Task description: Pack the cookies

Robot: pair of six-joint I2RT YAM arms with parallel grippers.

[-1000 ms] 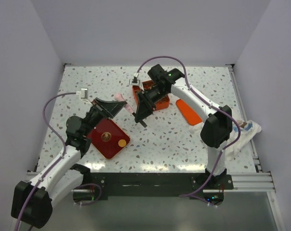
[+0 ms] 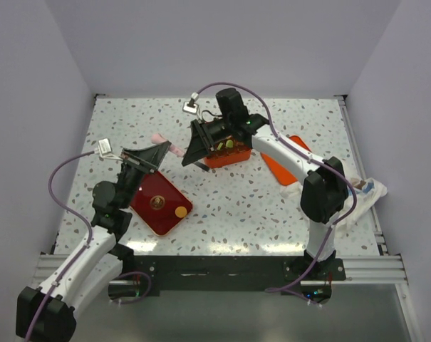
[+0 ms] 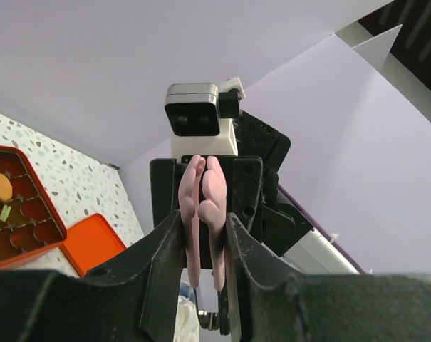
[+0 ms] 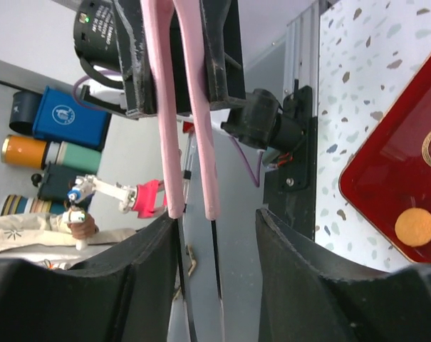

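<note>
Pink-handled tongs (image 2: 158,139) hang in the air between the two grippers. My left gripper is shut on their pink handles, which stand upright between its fingers. My right gripper is round the dark lower arms of the tongs, its fingers part open as seen in its wrist view. A red tray (image 2: 151,214) with round cookies (image 2: 180,212) lies below the left arm. An orange compartment box (image 2: 229,159) holding items stands at the back, partly hidden by the right arm.
An orange lid (image 2: 279,171) lies right of the box. A crumpled white bag (image 2: 365,196) is at the right edge. The front middle of the speckled table is clear.
Both grippers and the tongs between them have moved to the left and slightly upward in the top view. The tray and box have stayed put.
</note>
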